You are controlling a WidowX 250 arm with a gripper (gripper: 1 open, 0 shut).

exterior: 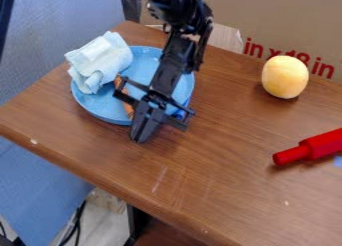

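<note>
My gripper point(156, 122) reaches down over the front right of a blue plate point(96, 103) on the wooden table, its fingers low near the plate's rim. An orange item point(123, 85) on the plate is partly hidden behind the gripper, and something small and blue shows just right of the fingers. A folded light blue cloth point(96, 60) lies on the plate's back left. Whether the fingers are open or shut on something is unclear.
A round pale yellow object point(285, 77) stands at the back right, near a cardboard box point(267, 15). A red rolling pin point(310, 148) lies at the right edge. The table's front middle point(201, 190) is clear.
</note>
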